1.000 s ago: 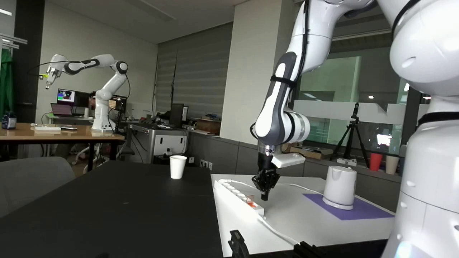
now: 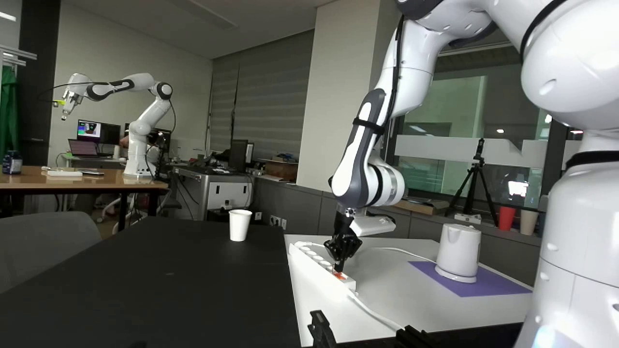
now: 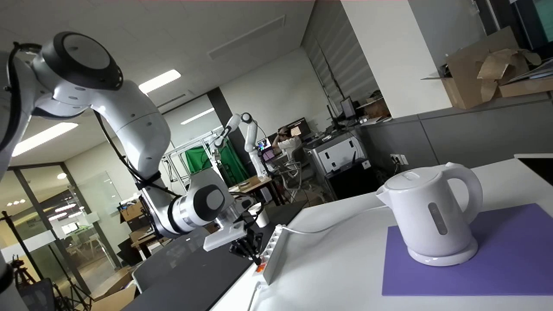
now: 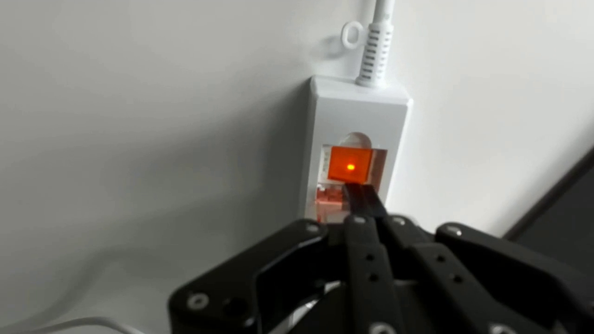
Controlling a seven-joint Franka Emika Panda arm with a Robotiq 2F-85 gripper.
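A white power strip point(image 2: 320, 264) lies along the left edge of the white table, its sockets toward the far end. Its orange switch point(image 4: 350, 164) is at the near end, with a bright spot glowing in it. My gripper is shut, its two dark fingertips together at the edge of the switch, with nothing showing between them. Whether they touch the switch, I cannot tell. In exterior view 2 the gripper point(image 3: 257, 261) also reaches down to the strip's switch end. The fingers hide part of the strip in the wrist view.
A white kettle point(image 3: 431, 215) stands upright on a purple mat point(image 3: 497, 254), well right of the strip. White cables point(image 2: 377, 315) run from both ends of the strip. A paper cup point(image 2: 239, 225) stands on the black table. The white table's middle is clear.
The arm has moved left in exterior view 1, from beside the strip to over its switch end. A raised clear flap seen there before is now mostly hidden behind the gripper.
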